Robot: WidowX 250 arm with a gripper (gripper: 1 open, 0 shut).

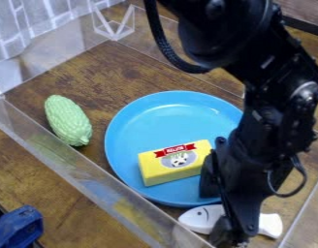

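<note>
A blue plate (148,121) holds a yellow box (174,163) with a red label. My black gripper (220,184) is low at the plate's right side, beside the yellow box, its tip area partly hidden by the arm's body; it stands open as far as shows. A white fish-shaped object (198,219) lies at the front, partly behind the gripper. A pale green corn-like vegetable (67,120) lies left of the plate.
Clear walls (58,155) border the wooden surface. A blue object (13,229) is at the lower left. Bare wood shows at the upper left, behind the vegetable.
</note>
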